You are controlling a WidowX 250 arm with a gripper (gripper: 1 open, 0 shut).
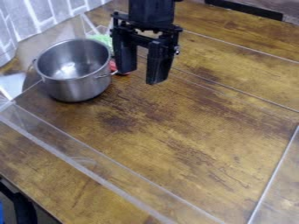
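Note:
A black gripper [143,61] hangs from the top of the camera view over the wooden table, right of a steel pot [73,80]. Its two dark fingers point downward with a space between them, and nothing shows held there. Behind the gripper and pot, a red object [114,66] and a green object [101,40] are partly hidden.
A white item [12,84] lies at the left edge beside the pot. Clear plastic edging runs along the left side and at the right. The wooden table [187,140] is clear in the front and on the right.

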